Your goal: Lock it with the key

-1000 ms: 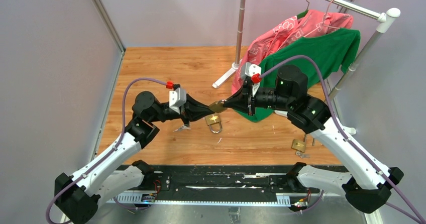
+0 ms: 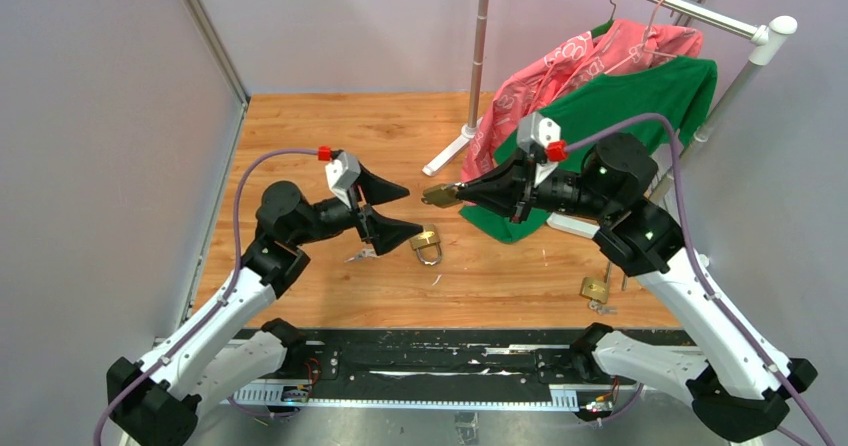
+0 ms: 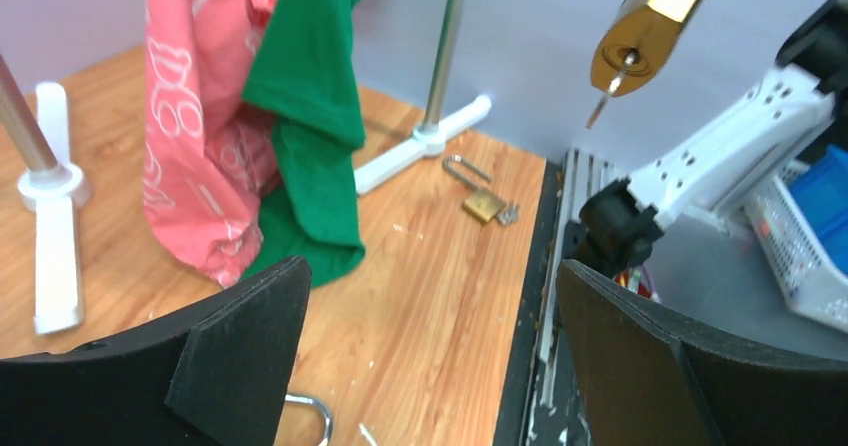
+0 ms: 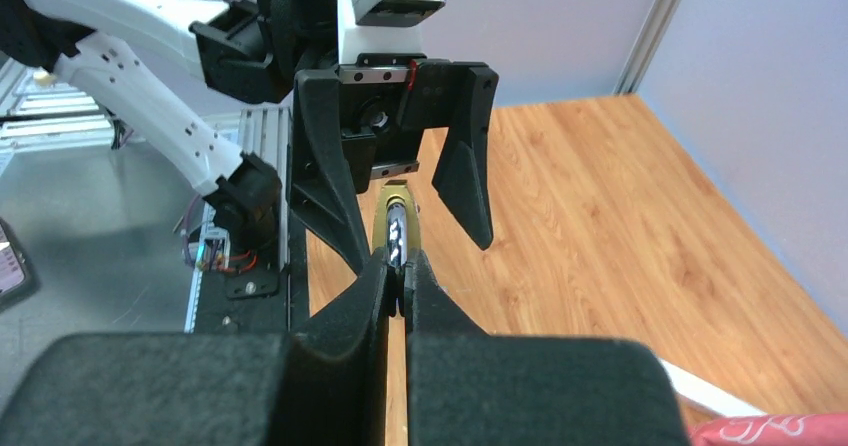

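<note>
A brass padlock (image 2: pixel 440 195) is held in the air by my right gripper (image 2: pixel 465 191), which is shut on it; in the right wrist view it (image 4: pixel 390 201) shows behind the fingertips. In the left wrist view the padlock (image 3: pixel 645 31) is at the upper right, with a thin metal piece sticking out of its hole. My left gripper (image 2: pixel 415 209) stands open, apart from it, with nothing between its fingers. Below lie a second padlock (image 2: pixel 425 238) and keys (image 2: pixel 362 255). A third padlock (image 2: pixel 594 289) with keys (image 2: pixel 603 308) lies near the front right.
A clothes rack with a pink garment (image 2: pixel 520 96) and green shirt (image 2: pixel 620 101) stands at the back right, cloth reaching onto the wooden table (image 2: pixel 330 126). The table's back left is clear; a black rail runs along its front edge.
My grippers have moved apart: the right one lifted and drew rightward with the padlock, while the left one opened and drew back and left a little.
</note>
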